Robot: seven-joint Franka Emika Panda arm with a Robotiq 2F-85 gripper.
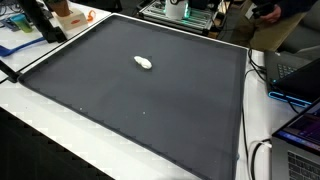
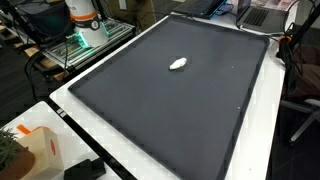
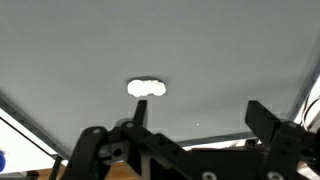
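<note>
A small white lumpy object (image 1: 143,62) lies alone on the dark grey mat (image 1: 150,105); I cannot tell what it is. Exterior view 2 has the same white object (image 2: 178,63) near the mat's far part. Seen from above in the wrist view, the white object (image 3: 146,88) is on bare grey surface, beyond the fingertips and apart from them. My gripper is wide open, its two black fingers far apart and nothing between them. Neither exterior view shows the gripper's fingers; only the arm's white base (image 2: 87,22) appears at the left in exterior view 2.
Laptops (image 1: 297,160) and cables line the right side in exterior view 1. A plant pot (image 2: 18,160) and a cardboard-coloured box (image 2: 42,148) stand at the lower left in exterior view 2. Around the white object the mat is clear.
</note>
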